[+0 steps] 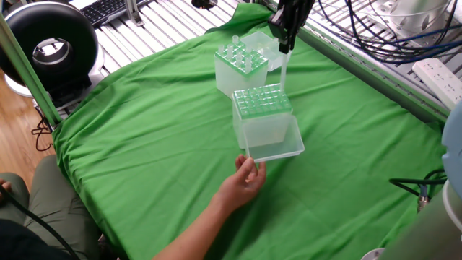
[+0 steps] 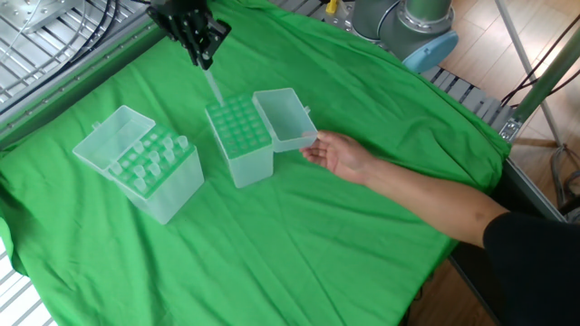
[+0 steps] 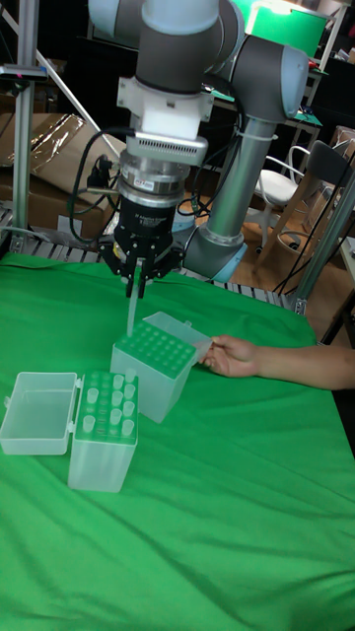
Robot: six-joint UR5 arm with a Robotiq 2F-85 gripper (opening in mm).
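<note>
A long translucent pipette tip (image 1: 284,69) hangs upright below my gripper (image 3: 136,278), which is shut on its upper end. The tip's lower end is at the back edge of the nearly empty rack box (image 2: 248,167); whether it is in a hole, I cannot tell. No tips stand up from this box's green grid (image 1: 263,101). A person's hand (image 2: 337,156) holds its open lid (image 2: 286,121). Beside it, the second rack box (image 3: 102,462) has several tips (image 3: 128,410) standing in its grid, and its lid (image 3: 36,413) is open.
Green cloth (image 1: 159,159) covers the table, with wide free room in front of and around the boxes. A person's forearm (image 2: 426,192) reaches in from the side. Cables (image 1: 390,43) and a power strip (image 1: 437,81) lie beyond the cloth.
</note>
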